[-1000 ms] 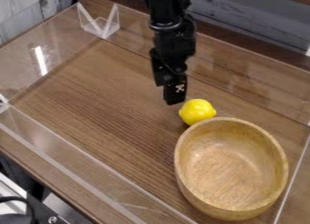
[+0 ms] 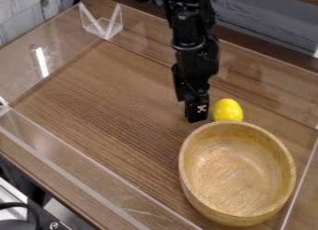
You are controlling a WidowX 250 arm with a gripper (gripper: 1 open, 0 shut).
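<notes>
My black gripper (image 2: 196,111) hangs low over the wooden surface, open, just left of a yellow object (image 2: 228,112) with a rounded shape. Whether the fingertips touch it is hard to tell. The large tan bowl (image 2: 236,202) stands just in front of both, at the lower right.
The wooden table (image 2: 99,103) is clear to the left and behind the gripper. A clear plastic stand (image 2: 102,21) is at the back left. Black cables lie at the lower left edge.
The yellow object has moved right and slightly back, away from its spot behind the bowl's left part. My gripper has moved down and a little toward the front.
</notes>
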